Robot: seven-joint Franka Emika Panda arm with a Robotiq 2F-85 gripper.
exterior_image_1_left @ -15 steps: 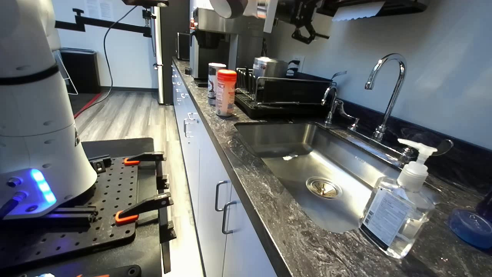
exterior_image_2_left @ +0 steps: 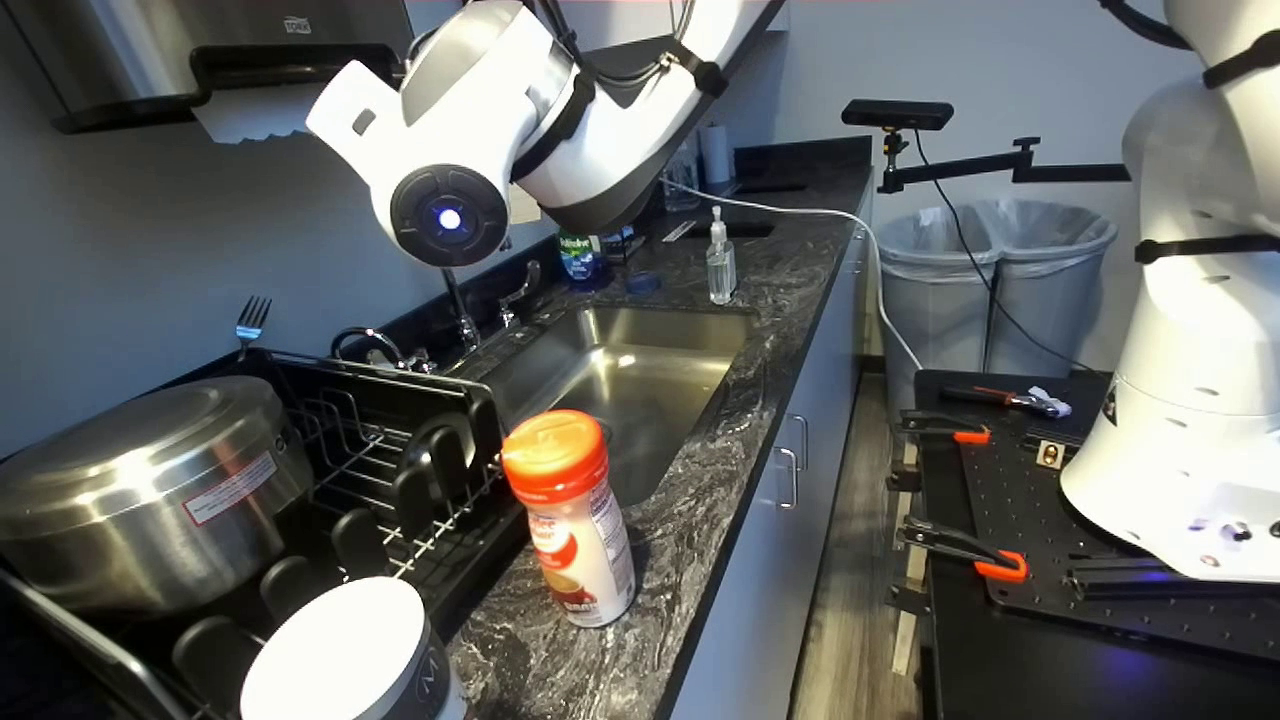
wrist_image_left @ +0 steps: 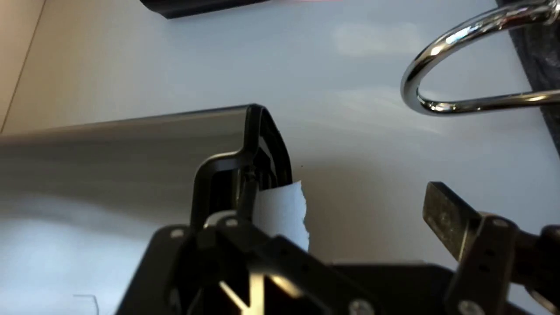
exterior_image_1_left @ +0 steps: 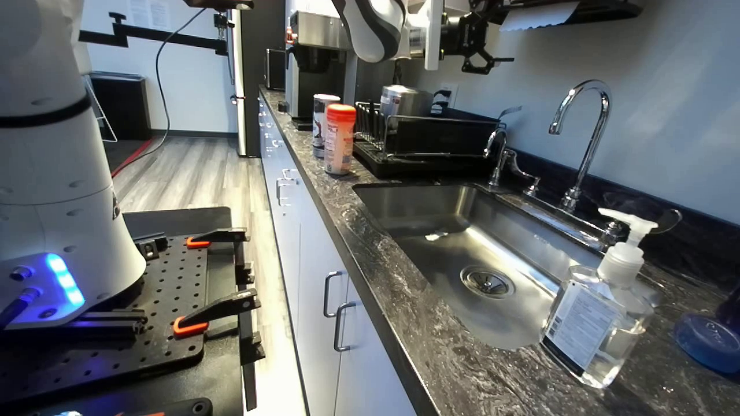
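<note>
Paper (wrist_image_left: 283, 212) with a torn edge sticks out of the wall-mounted towel dispenser (wrist_image_left: 131, 128); exterior view 1 shows the same white sheet (exterior_image_1_left: 539, 17) under the dispenser's dark underside (exterior_image_1_left: 603, 10). My gripper is open, its fingers spread wide across the lower part of the wrist view. The left finger overlaps the dispenser's end and the paper's lower edge in that view; whether they touch cannot be told. The right finger's pad (wrist_image_left: 445, 220) stands against bare wall. In exterior view 1, my gripper (exterior_image_1_left: 495, 63) hangs left of and below the sheet, apparently empty.
A chrome faucet (exterior_image_1_left: 589, 132) rises behind the sink (exterior_image_1_left: 444, 270). Beside the sink stand a soap bottle (exterior_image_1_left: 596, 319), a red-capped canister (exterior_image_1_left: 339, 138) and a dish rack (exterior_image_1_left: 444, 135) holding a metal pot (exterior_image_2_left: 156, 480). Open air lies over the sink.
In exterior view 1 my gripper has shifted right and slightly down, nearer the dispenser, and more of the arm shows. The paper and counter items have stayed put.
</note>
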